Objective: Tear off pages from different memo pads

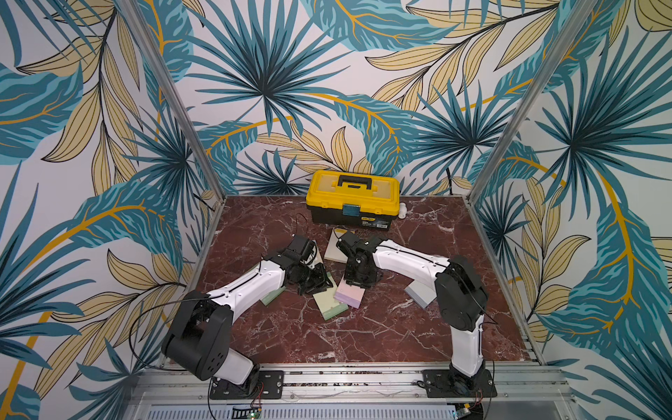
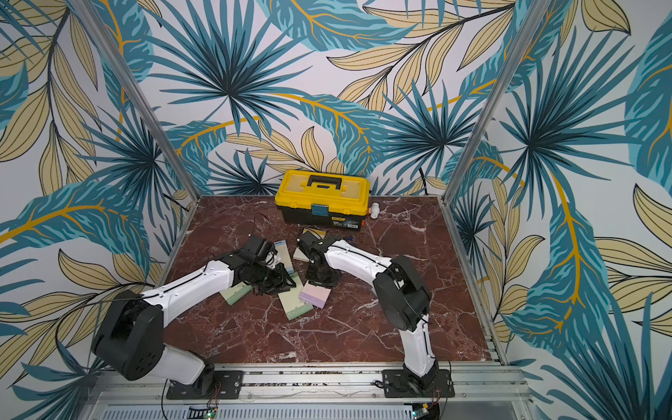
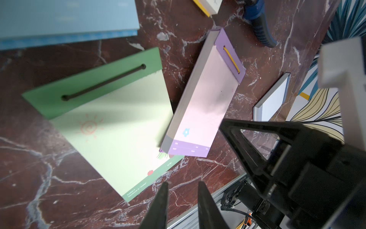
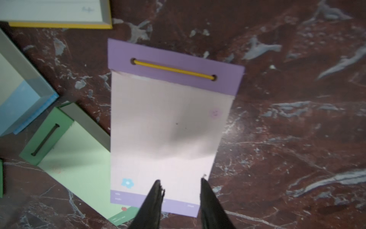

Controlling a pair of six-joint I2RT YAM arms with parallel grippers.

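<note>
A purple-bound memo pad (image 4: 167, 137) with a yellow cord lies beside a green-bound pad (image 3: 114, 133) at the table's centre. A blue pad (image 3: 64, 19) and a yellow-edged pad (image 4: 53, 11) lie behind them. My left gripper hovers over the green pad, fingers apart, nothing visible between them. My right gripper hovers over the lower band of the purple pad, fingers apart and empty. The purple pad's top page is still under its binding.
A yellow-lidded toolbox (image 1: 353, 199) stands at the back with a small white object (image 1: 402, 210) beside it. A grey pad (image 1: 420, 294) lies to the right. The table's front corners are clear.
</note>
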